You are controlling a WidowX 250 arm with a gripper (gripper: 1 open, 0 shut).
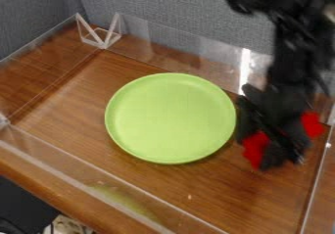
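A round green plate (167,117) lies empty on the wooden table. To its right, my black gripper (269,135) is shut on a red object (254,150), which shows on both sides of the dark fingers at the right part of the table. The object's full shape is hidden by the gripper, and whether it touches the table is hard to tell.
The wooden table (66,81) is bare left of the plate and along the front. Clear plastic edging runs round it. A small clear plastic brace (98,34) stands at the back left corner, before grey walls.
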